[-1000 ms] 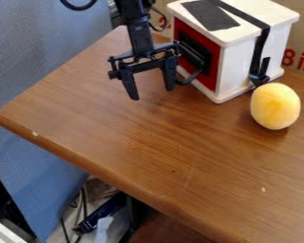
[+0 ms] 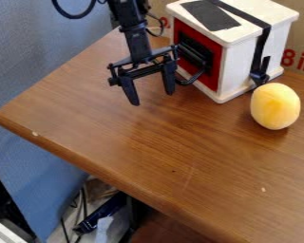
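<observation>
My black gripper [image 2: 151,85] hangs over the wooden table [image 2: 129,152], open, its two fingers apart with nothing seen between them. It is just left of a white box [image 2: 246,28] with a red front [image 2: 209,66] and a black handle, very near that front; whether it touches cannot be told. A black strap runs over the box. A yellow round object [image 2: 275,106] lies on the table right of and in front of the box.
Cardboard [image 2: 298,55] stands behind the box. A blue padded wall [image 2: 34,76] borders the table's left. The table's front and middle are clear; clutter lies below its left edge.
My gripper has shifted very slightly over the last second; the box and yellow object look unmoved.
</observation>
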